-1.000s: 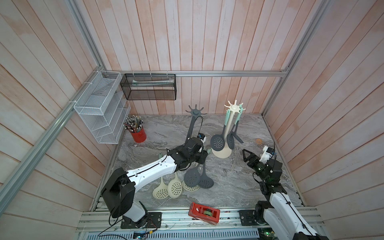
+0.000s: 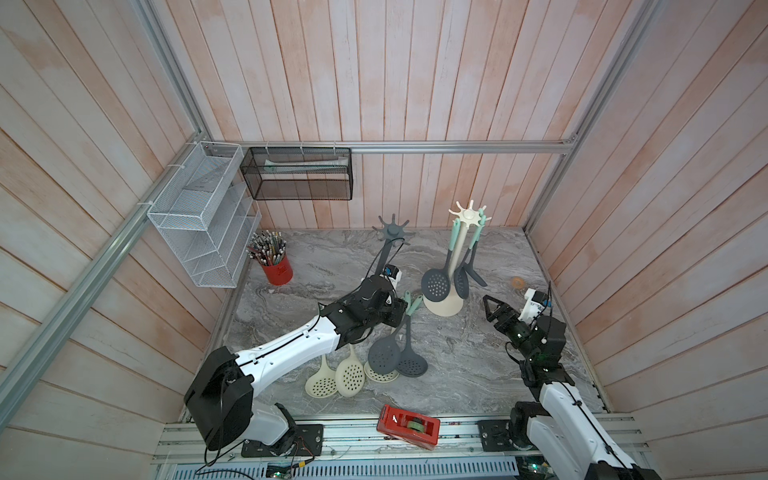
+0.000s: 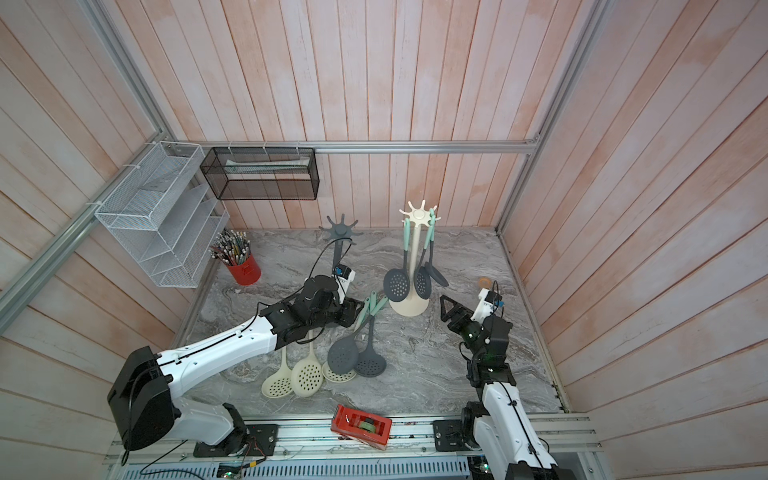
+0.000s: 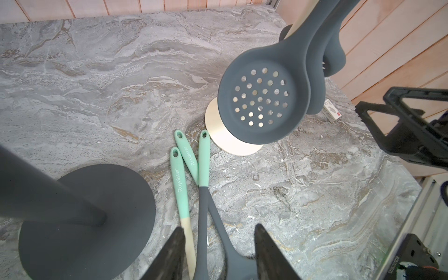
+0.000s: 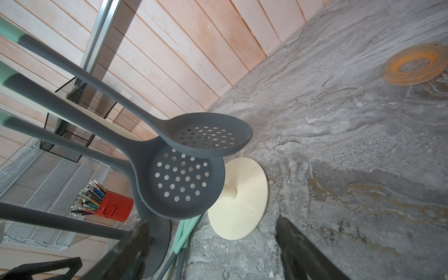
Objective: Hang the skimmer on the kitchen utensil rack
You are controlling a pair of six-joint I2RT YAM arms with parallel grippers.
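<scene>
The cream rack (image 2: 468,214) holds several grey perforated skimmers (image 2: 434,284) with mint handles. A grey rack (image 2: 392,228) stands left of it. Loose skimmers, grey (image 2: 412,364) and cream (image 2: 349,376), lie at the front. My left gripper is over their handles, beside the grey rack's base (image 4: 84,247), fingers apart with no clear grip on anything. My right gripper is open at the right, facing the cream rack, empty.
Wire shelves (image 2: 196,208), a black basket (image 2: 297,194) and a red brush cup (image 2: 278,272) are at the back left. A red tape dispenser (image 2: 408,424) sits at the front edge. An orange ring lies on the counter at the right.
My left arm has moved slightly left. The right gripper has shifted very little; the utensils look unmoved.
</scene>
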